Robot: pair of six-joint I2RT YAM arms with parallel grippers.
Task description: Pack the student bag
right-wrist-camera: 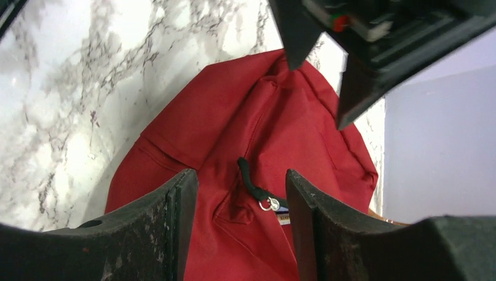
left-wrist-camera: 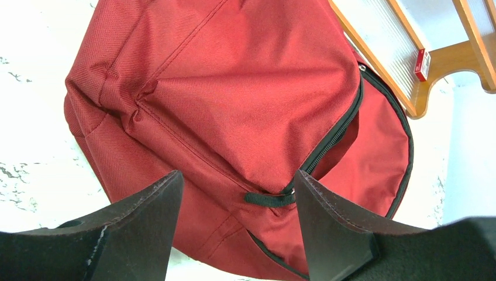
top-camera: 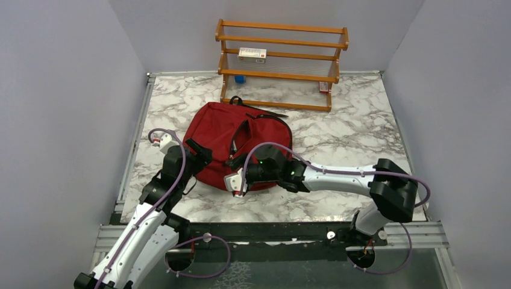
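Observation:
A red bag (top-camera: 214, 132) with black zippers lies flat on the marble table, its front pocket slit partly parted. My left gripper (top-camera: 199, 149) hangs open over the bag's left part; in the left wrist view its fingertips (left-wrist-camera: 171, 188) frame the bag, with nothing between them. My right gripper (top-camera: 235, 162) is low over the bag's front middle, part open and empty; in the right wrist view a black zipper pull (right-wrist-camera: 257, 190) with a metal ring shows between and beyond its fingers.
A wooden shelf rack (top-camera: 282, 75) stands behind the bag, holding a white box (top-camera: 252, 55), a blue item (top-camera: 239, 79) and a small red box (top-camera: 323, 87). The table right of the bag is clear behind my right arm.

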